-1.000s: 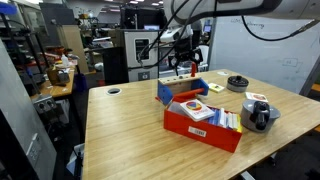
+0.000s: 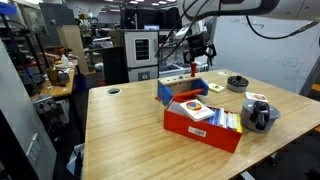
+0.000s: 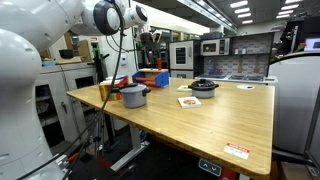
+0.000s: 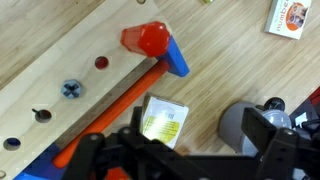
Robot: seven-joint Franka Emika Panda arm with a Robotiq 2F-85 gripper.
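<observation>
A toy workbench with a pale wooden top and blue sides stands on the table behind the red box. One red peg sticks up from its top at one end, beside a blue screw and several holes. My gripper is open, its black fingers wide apart with nothing held. In the first exterior view the gripper hovers above the bench, close to the red peg. A red-orange rod runs along below the bench top in the wrist view.
A red box of books and packets stands before the bench, with a grey pot to its right. Farther back sits a black pot. The table's left part is clear.
The gripper has shifted right and slightly upward over the bench, staying open. The bench, box and pots have not moved.
</observation>
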